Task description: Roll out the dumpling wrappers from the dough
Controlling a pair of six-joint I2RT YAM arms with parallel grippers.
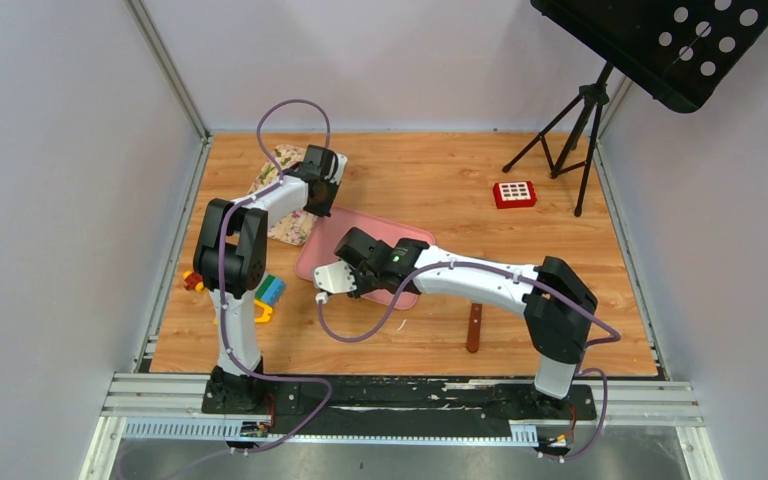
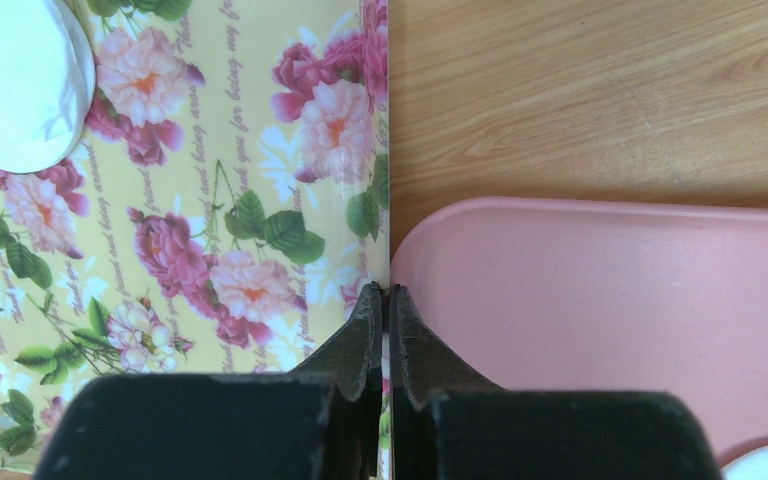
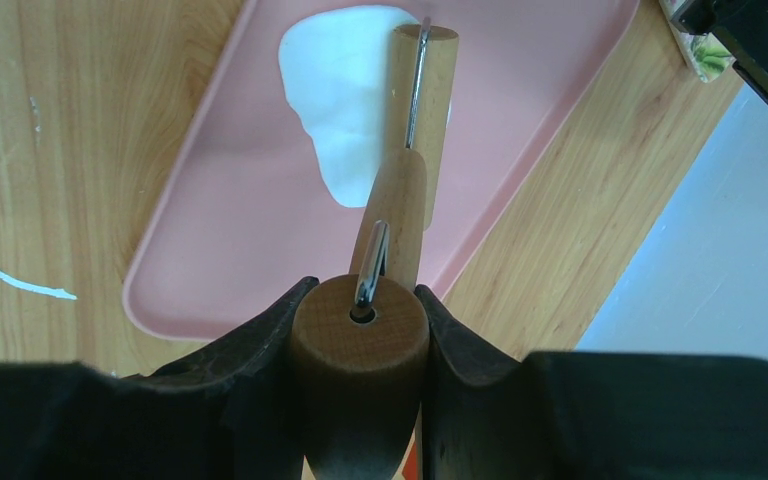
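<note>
In the right wrist view white dough lies flattened on the pink tray, partly under a wooden rolling pin whose handle end is between the fingers of my right gripper, shut on it. My left gripper is shut, nothing visible between its fingers, at the boundary of the flowered mat and the tray's corner. A stack of white wrappers lies on that mat. In the top view the right gripper is over the tray.
A wooden-handled tool lies right of the tray, colored toy blocks at lower left, and a red-and-white box at back right. A black stand occupies the back right corner. The table's right middle is partly clear.
</note>
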